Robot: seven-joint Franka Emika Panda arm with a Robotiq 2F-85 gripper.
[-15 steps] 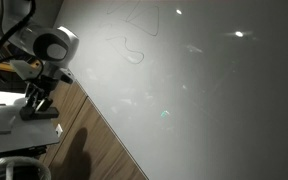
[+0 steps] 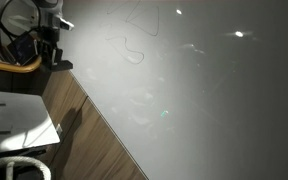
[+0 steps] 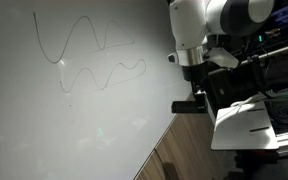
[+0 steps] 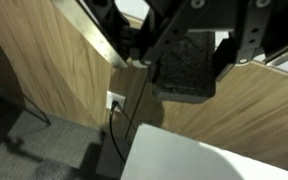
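Note:
A dark block that looks like a whiteboard eraser (image 3: 187, 107) is held in my gripper (image 3: 198, 94), which is shut on it. In the wrist view the eraser's fuzzy grey face (image 4: 184, 80) fills the space between the fingers. Exterior view 1 has the same dark eraser (image 2: 62, 66) above the white table, close to the lower edge of the whiteboard (image 2: 199, 95). Dark wavy marker lines (image 3: 96, 47) run across the upper part of the board.
The white table (image 2: 29, 112) stands below the gripper, with dark flat items on it. Wood panelling (image 2: 89, 135) lies under the board. A wall socket (image 4: 115, 101) with a plugged-in cable shows in the wrist view.
My gripper has risen from low over the table, lifting the dark eraser with it. The arm's white body has moved up, mostly out of exterior view 1.

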